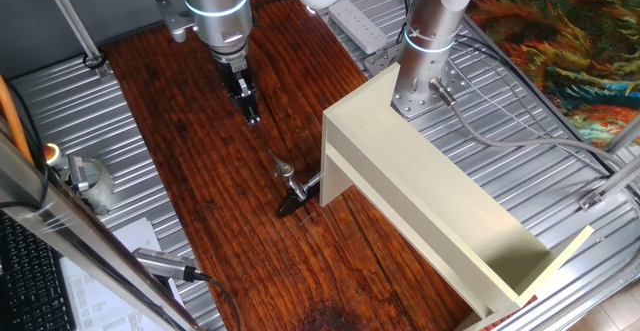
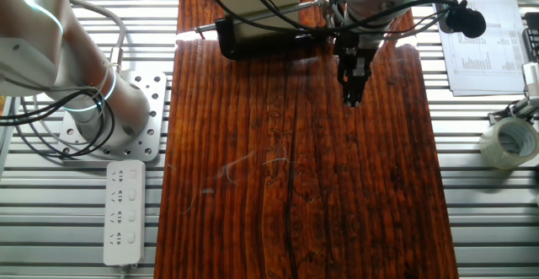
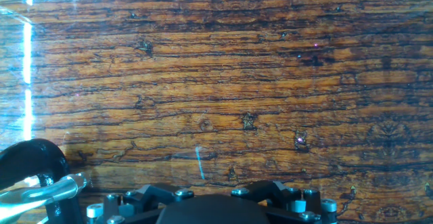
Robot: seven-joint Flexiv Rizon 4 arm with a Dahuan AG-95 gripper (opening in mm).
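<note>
My gripper (image 1: 253,121) is black and points down over the brown wooden board (image 1: 200,161). Its narrow fingers show end-on in exterior view 2, where the gripper (image 2: 352,104) also hangs clear of the board. Nothing shows at its tips, but how far apart they stand is unclear. The wrist view shows only its linkages along the bottom edge, with bare wood ahead. Beside it stands a small metal clip stand (image 1: 285,171) with a black base (image 1: 292,203), apart from the gripper. In the wrist view, part of the stand's black piece (image 3: 30,158) appears at the lower left.
A cream shelf (image 1: 420,181) stands behind the stand, at the board's right. Beyond the board lie a white power strip (image 1: 355,26), a tape roll (image 2: 509,142) and papers (image 2: 480,47). Cables cross near the arm. Much of the board is bare.
</note>
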